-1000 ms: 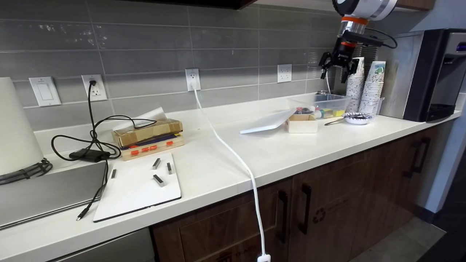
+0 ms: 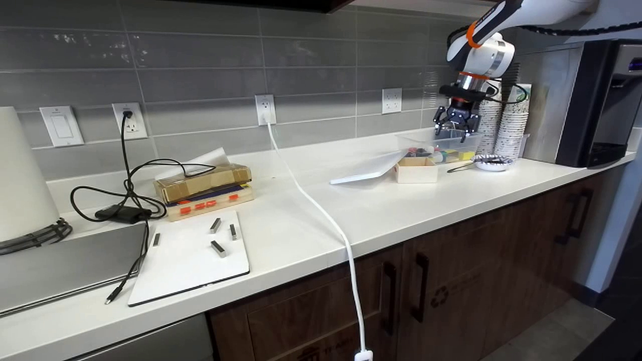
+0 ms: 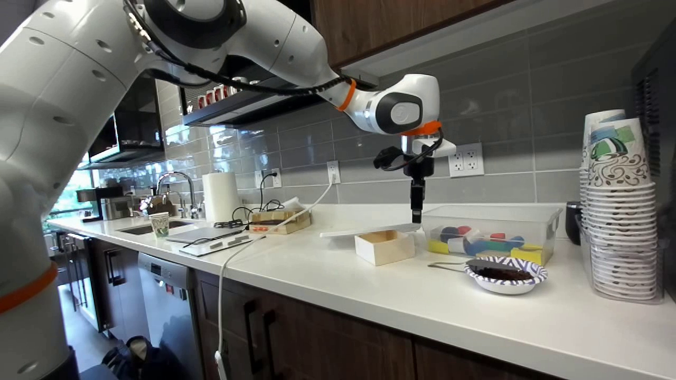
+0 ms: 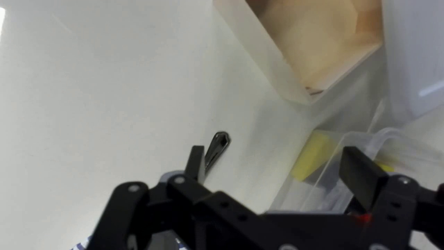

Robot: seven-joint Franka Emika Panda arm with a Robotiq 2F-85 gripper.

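Note:
My gripper (image 2: 450, 133) hangs open above the clear plastic bin at the back of the counter, its fingers wide apart with nothing between them. In the wrist view the left finger (image 4: 194, 164) overlaps the dark handle end of a utensil (image 4: 218, 146) lying on the counter below. The right finger (image 4: 358, 175) appears over the clear bin (image 4: 329, 177). Coloured items, some yellow, are inside that bin (image 3: 437, 216). Beside it stands a small open wooden box (image 3: 384, 252), which looks empty in the wrist view. A patterned paper bowl (image 3: 505, 287) with dark contents supports the utensil's other end.
A white lid-like panel (image 2: 371, 168) leans against the wooden box. Tall cup stacks (image 3: 624, 240) stand to the right. A white cable (image 2: 319, 207) crosses the counter. Small metal blocks lie on a white board (image 2: 186, 264) at left. Mid-counter is largely clear.
My gripper has come down and slightly left, with the wrist turned, toward the clear bin. Objects on the counter look unmoved.

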